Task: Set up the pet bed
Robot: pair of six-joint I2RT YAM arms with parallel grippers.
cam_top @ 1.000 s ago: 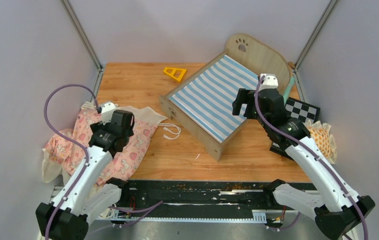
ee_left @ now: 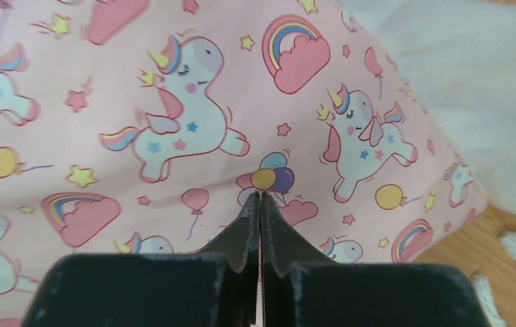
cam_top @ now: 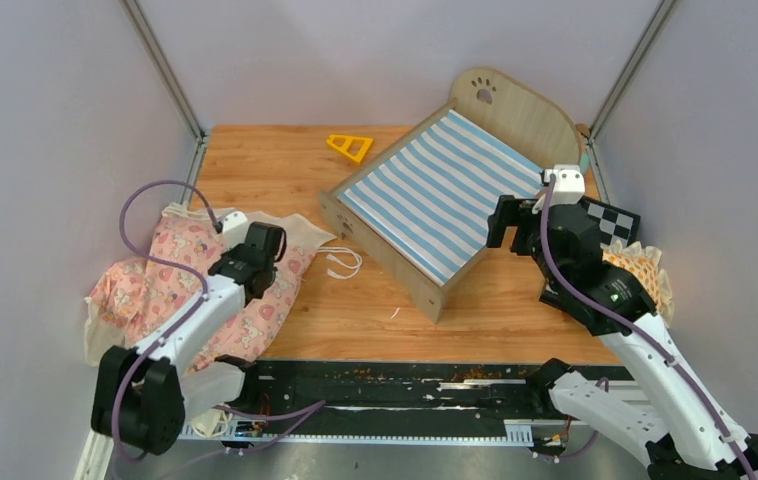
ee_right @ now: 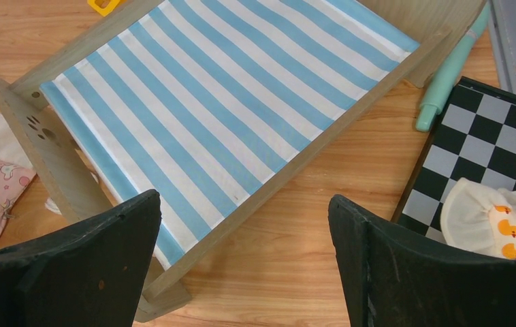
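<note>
A wooden pet bed (cam_top: 428, 290) with a blue-and-white striped mat (cam_top: 440, 190) stands at an angle, its paw-print headboard (cam_top: 520, 110) at the back right. On the left lies a pink unicorn-print blanket (cam_top: 175, 260) with cream edging. My left gripper is over this blanket, fingertips together; no cloth shows between them, and contact with the fabric cannot be told. Beyond the bed's right side, my right gripper hangs open and empty, with the bed's side rail (ee_right: 296, 165) below it. A small orange-patterned pillow (cam_top: 645, 272) rests at the right edge.
The pillow partly overlaps a black-and-white checkered board (cam_top: 610, 222). A teal rod (ee_right: 449, 78) lies by the headboard. Behind the bed's left side is a yellow triangular piece (cam_top: 351, 147). White cords (cam_top: 342, 262) trail from the blanket. Bare wood (cam_top: 355, 325) shows in front of the bed.
The left gripper moved right over the blanket. My right gripper shifted right, away from the striped mat. Bed, blanket and pillow have stayed in place.
</note>
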